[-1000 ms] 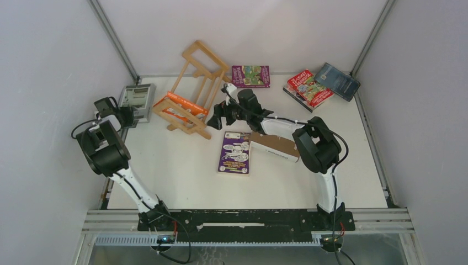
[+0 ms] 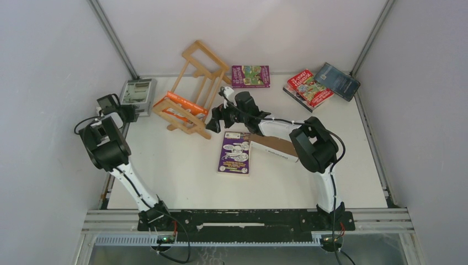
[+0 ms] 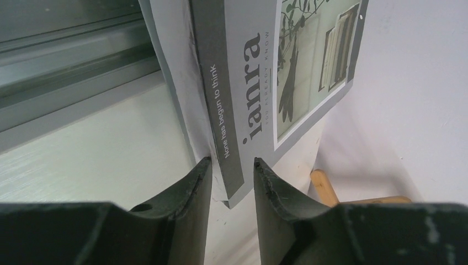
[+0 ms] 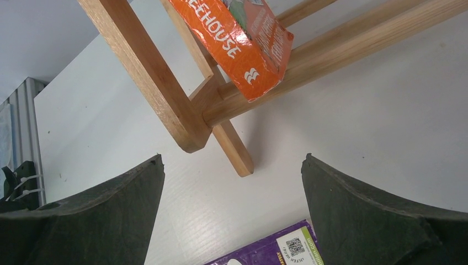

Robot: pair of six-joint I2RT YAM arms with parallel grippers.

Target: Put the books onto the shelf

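Note:
A grey book lies at the far left edge; in the left wrist view my left gripper is part open at its near corner, one fingertip against the spine side. An orange book rests in the wooden rack, also seen close in the right wrist view. My right gripper stands open just right of the rack, nothing between its fingers. A purple book lies below it, another book at the back, a red book and dark book at back right.
A brown, white-sided item lies under the right arm beside the purple book. The front left and the right side of the table are otherwise clear.
My left arm has shifted very slightly at the grey book. The right arm and the other books look almost unchanged, but the grey book has slid a little toward the back.

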